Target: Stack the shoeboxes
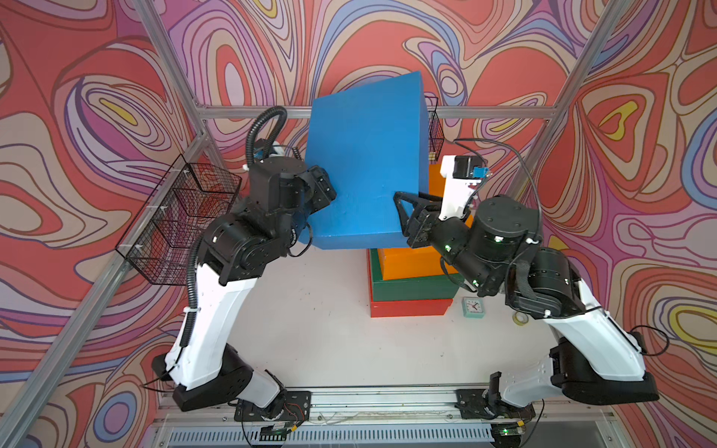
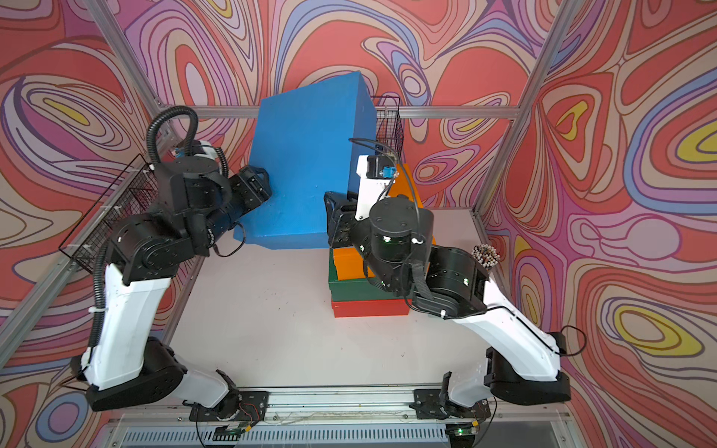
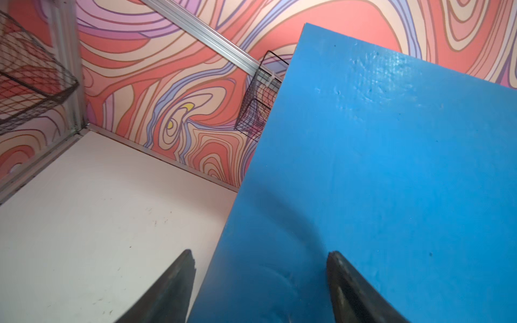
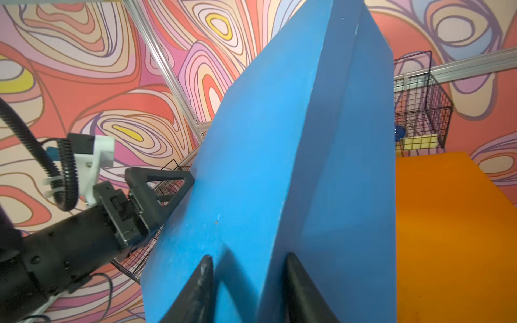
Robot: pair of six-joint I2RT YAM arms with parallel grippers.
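Observation:
A big blue shoebox (image 1: 363, 149) is raised and tilted between both grippers, partly over a stack of orange (image 4: 452, 226), green (image 1: 410, 287) and red (image 1: 407, 308) boxes. My left gripper is against its left side; in the left wrist view both fingers lie over or beside the blue face. My right gripper is at the box's near right edge, its fingers either side of that edge in the right wrist view. How firmly each finger closes on the box is hard to tell.
Wire baskets hang on the left rail (image 1: 179, 216) and back rail. A small clock (image 1: 472, 306) and tape roll sit right of the stack. The white table (image 1: 306, 321) is clear at the left and front.

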